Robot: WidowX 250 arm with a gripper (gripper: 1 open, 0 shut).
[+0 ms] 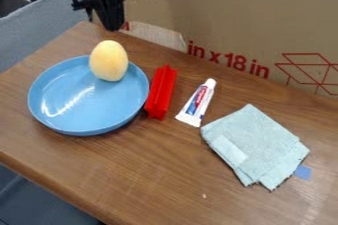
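Observation:
My black gripper [113, 22] hangs at the top left, above and behind the plate, shut, with nothing seen between its fingers. A pale yellow egg-shaped object [109, 60] sits upright on the back part of a blue plate [79, 106]. A red elongated object [161, 92] lies just right of the plate, and a white toothpaste tube [197, 103] lies beside it. A folded light blue cloth [254, 145] lies to the right on the wooden table.
A large cardboard box [251, 17] stands along the back. A grey fabric surface [34, 37] is at the upper left. The front of the wooden table [185, 189] is clear, with its edge at the lower left.

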